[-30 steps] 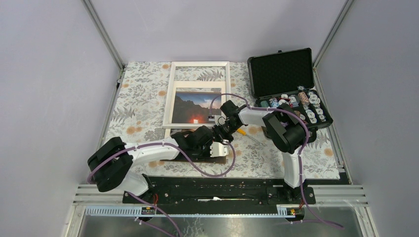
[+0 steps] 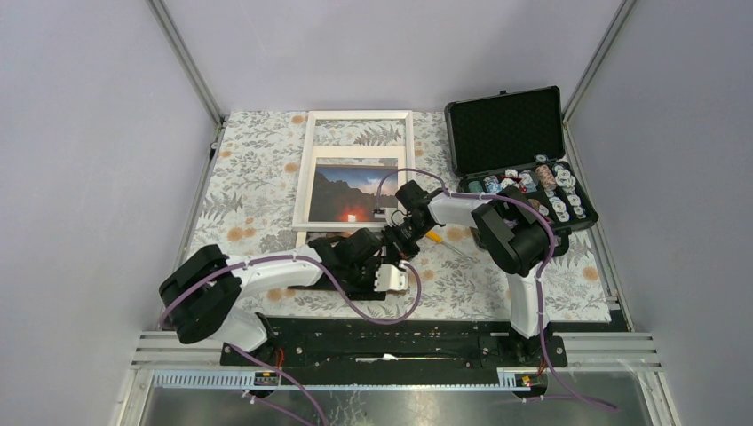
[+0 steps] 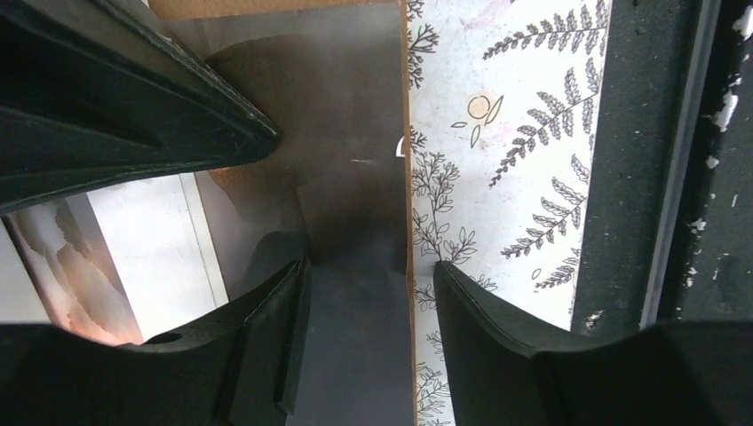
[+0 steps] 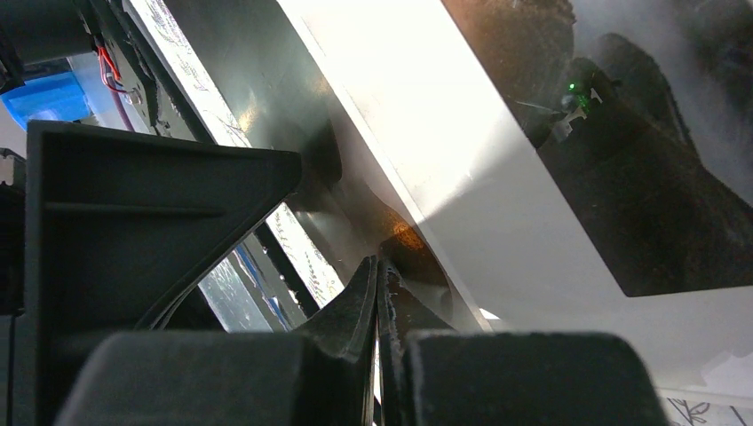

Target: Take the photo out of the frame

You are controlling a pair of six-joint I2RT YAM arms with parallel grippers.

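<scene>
The white frame lies flat on the patterned cloth, with the sunset photo and its pale mat showing inside. A dark glossy board with a thin brown edge sticks out from the frame's near side, mostly covered by my left arm in the top view. Over this board my left gripper stands part open, the board's long edge passing between its fingers; whether they touch it I cannot tell. My right gripper is shut above the board beside a white strip, nothing visible between its fingertips.
A yellow-handled screwdriver lies right of the frame. Behind the right arm stands an open black case full of chips. Cloth left of the frame is clear; a dark table edge runs along the front.
My left arm has moved slightly toward the front edge. The right arm, frame and photo have stayed in place.
</scene>
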